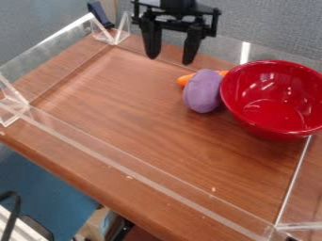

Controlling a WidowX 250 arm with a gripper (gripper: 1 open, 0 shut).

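My black gripper (pixel 172 49) hangs at the top centre above the back of the wooden surface, its two fingers apart with nothing between them. Below and to the right of it, an orange carrot (pixel 185 80) lies partly behind a purple eggplant (pixel 202 92). A large red bowl (pixel 270 102) sits at the right, beside the eggplant, and looks empty.
Clear plastic walls border the wooden surface (pixel 126 127). The left and middle of the surface are clear. A dark blue object (pixel 100 15) stands at the back left corner, outside the open area.
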